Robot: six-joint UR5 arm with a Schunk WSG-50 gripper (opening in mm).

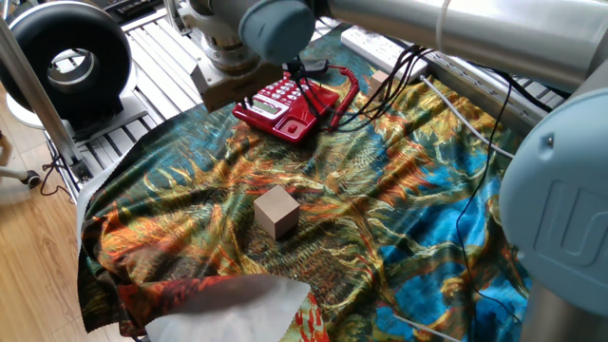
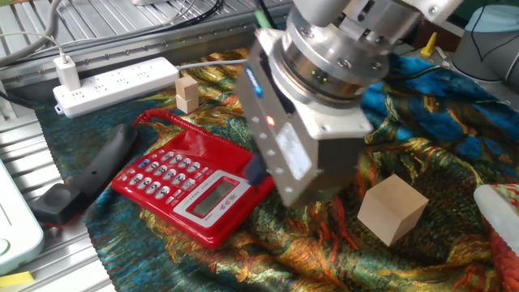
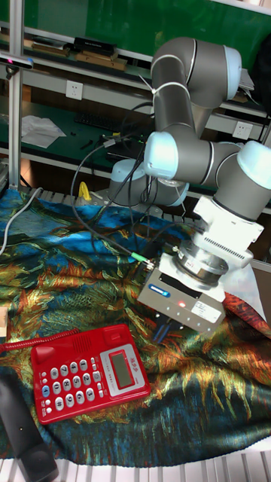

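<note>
A red desk telephone (image 2: 193,188) with grey keys and a small display rests on the patterned cloth. Its black handset (image 2: 97,170) lies off the base, beside it, joined by a coiled red cord (image 3: 40,340). My gripper (image 3: 163,330) hangs above the cloth near the display end of the phone, dark blue fingers (image 3: 160,334) pointing down. How far apart the fingers stand is unclear, and no object shows between them. A plain wooden cube (image 1: 276,212) sits alone on the cloth, well apart from the gripper in exterior view 1.
Behind the phone are a white power strip (image 2: 117,87) and small stacked wooden blocks (image 2: 186,95). Black cables (image 1: 404,76) hang from the arm. A black ring-shaped object (image 1: 66,62) stands on the slatted table. Cloth around the cube is mostly clear, with a folded pale flap (image 1: 233,313) in front.
</note>
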